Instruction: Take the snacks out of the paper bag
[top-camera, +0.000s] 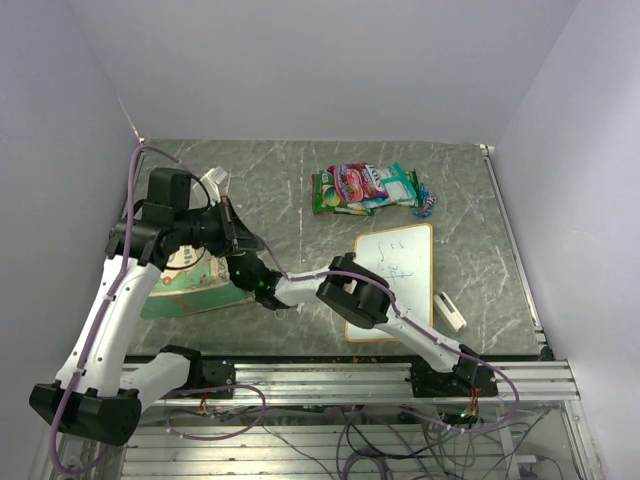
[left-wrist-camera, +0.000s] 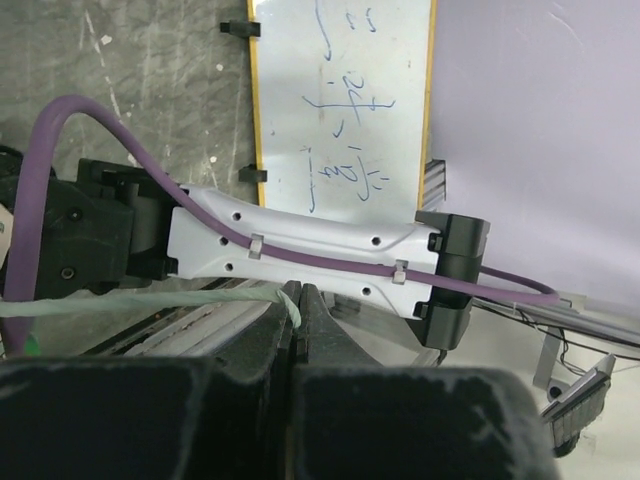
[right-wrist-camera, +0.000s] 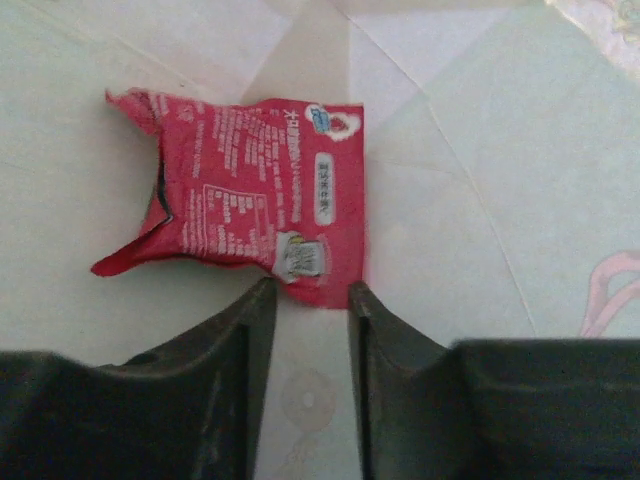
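Note:
The paper bag lies at the left of the table, green and cream, partly covered by the left arm. My left gripper is shut on the bag's pale green cord handle. At the bag's mouth, my right gripper is part open; its fingertips are hidden from the top view. Inside the bag's pale interior, a small red snack packet shows just ahead of those fingers. Its lower edge reaches the gap between the fingertips, but no grip on it is visible.
Several snack packets lie in a pile at the back, with a small blue-and-red item beside them. A whiteboard and a white eraser-like object are at the right. Bare table lies between bag and pile.

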